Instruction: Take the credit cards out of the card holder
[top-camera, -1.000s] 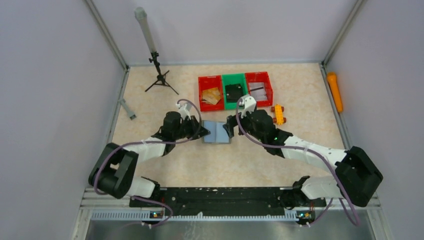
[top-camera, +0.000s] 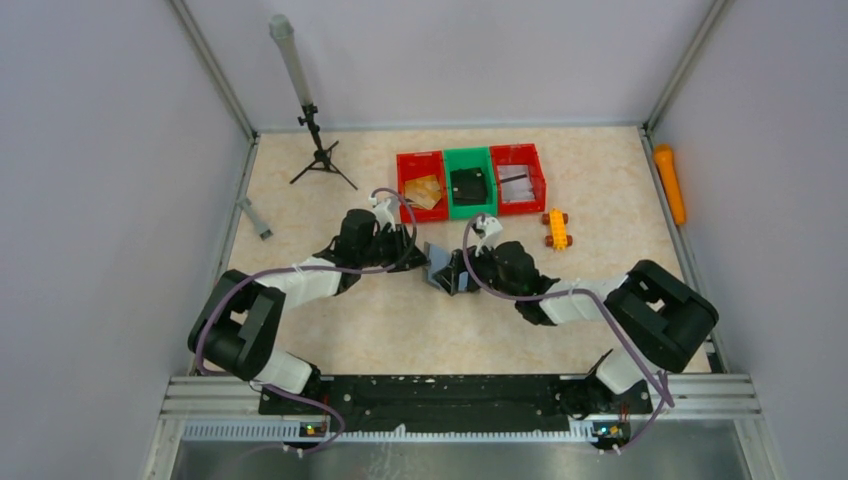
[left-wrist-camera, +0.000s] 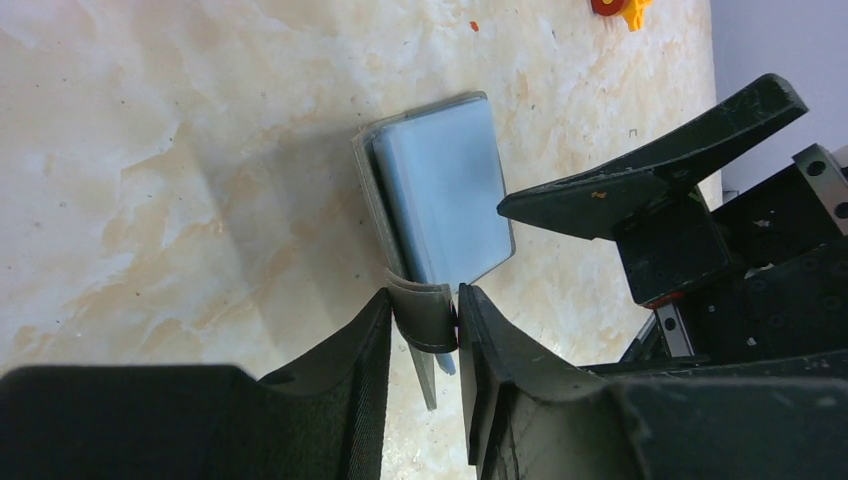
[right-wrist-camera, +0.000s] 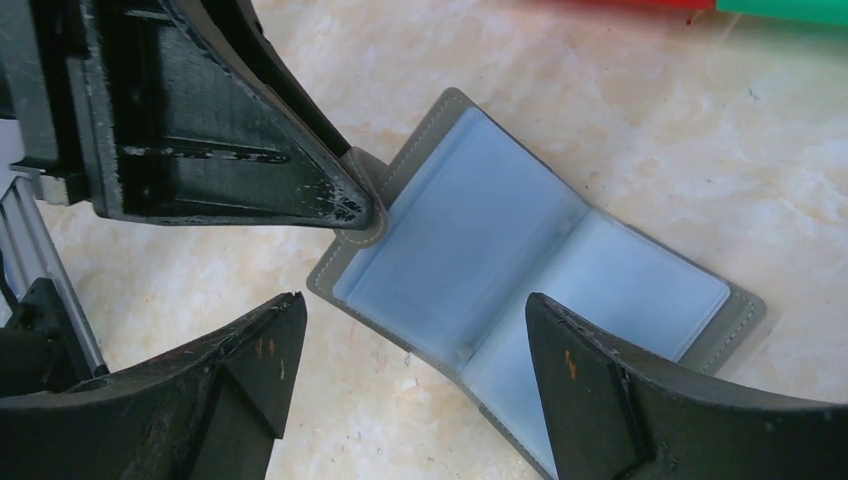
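Note:
The card holder (right-wrist-camera: 480, 230) lies spread open between my arms, with light blue pockets inside and a grey stitched border. No separate card can be made out in it. My left gripper is shut on the holder's left edge, and the grey border bulges between its fingertips. That side appears raised from the table in the left wrist view. My right gripper is open, its fingers (right-wrist-camera: 575, 375) spread above the holder with nothing between them. In the top view both grippers meet over the holder (top-camera: 437, 258), covering much of it.
Behind the grippers stands a three-part bin: a red left section (top-camera: 407, 163), a green middle one (top-camera: 468, 157) and a red right one (top-camera: 515, 152). A yellow toy car (top-camera: 558, 230) is to the right. The table in front is clear.
The holder has shifted right and turned, its left side moving with my left gripper. My right gripper has come left and down over the holder.

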